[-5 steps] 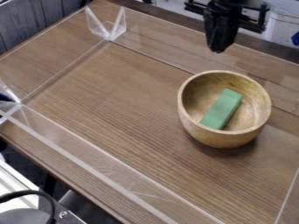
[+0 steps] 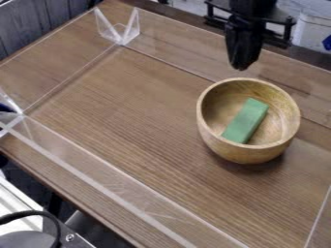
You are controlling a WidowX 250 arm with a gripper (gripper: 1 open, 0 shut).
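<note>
A round tan bowl sits on the right half of the wooden table, with a green rectangular block lying inside it. Above and behind the bowl, at the top of the view, my dark gripper points downward, shut, with nothing seen between its fingers. It is apart from the bowl and the block.
The wooden tabletop is clear across the left and middle. Clear plastic pieces stand at the back left and along the edges. Grey and black hardware sits at the lower left corner.
My gripper has moved slightly down, toward the bowl. The bowl and block have not moved.
</note>
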